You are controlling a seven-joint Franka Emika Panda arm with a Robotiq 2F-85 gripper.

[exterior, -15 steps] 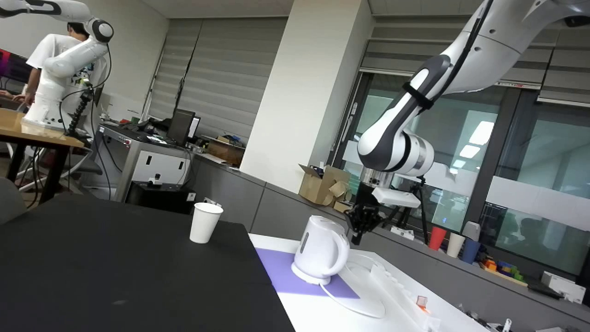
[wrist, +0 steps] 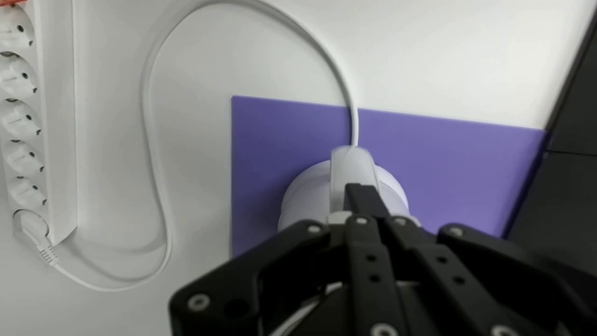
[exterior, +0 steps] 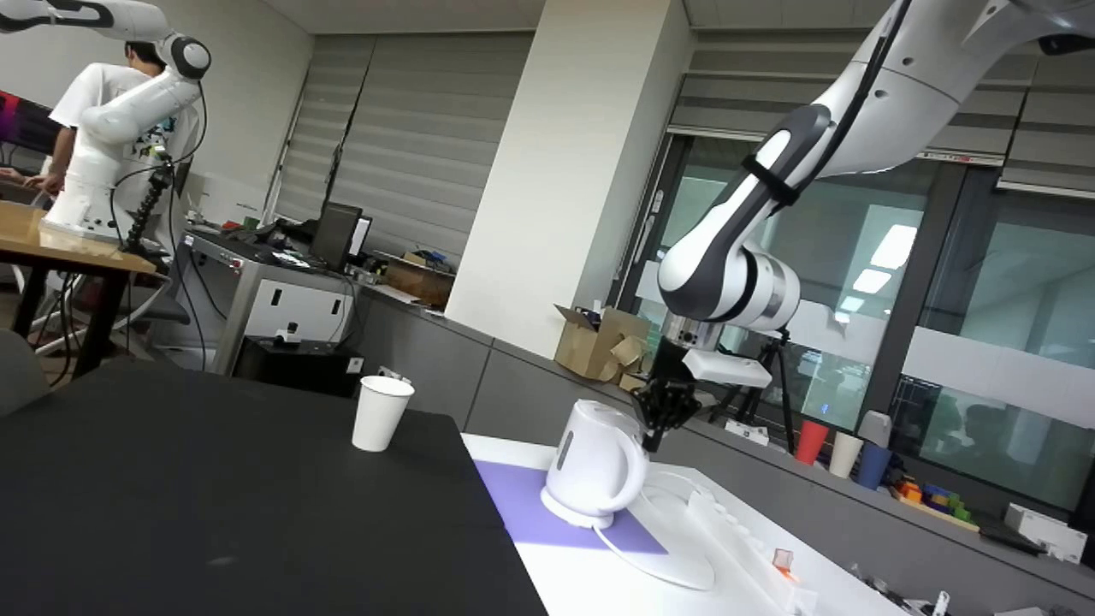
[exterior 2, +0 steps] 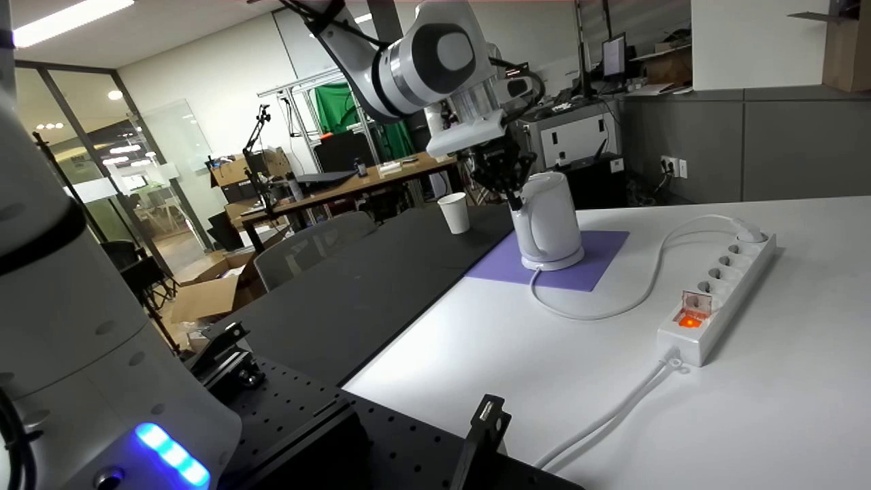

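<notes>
A white electric kettle (exterior 2: 552, 214) stands upright on a purple mat (exterior 2: 600, 252); its handle faces the power strip's side of the table. My gripper (exterior 2: 516, 204) is beside the upper part of the kettle, pointing down near the top of the handle. In the wrist view the fingertips of my gripper lie over the kettle's handle (wrist: 351, 168) and hide much of the kettle. The fingers are together, and nothing shows between them. Whether they touch the kettle cannot be told.
A white power strip (exterior 2: 718, 298) with a lit orange switch lies on the white table (exterior 2: 457, 343), joined to the kettle by a white cord (exterior 2: 645, 298). A paper cup (exterior: 381, 412) stands on the black table (exterior: 236, 493). White table space around the mat is clear except for the kettle's cord and the power strip.
My gripper has moved slightly left in exterior view 1, closer to the kettle's top. The kettle and cup have stayed in place.
</notes>
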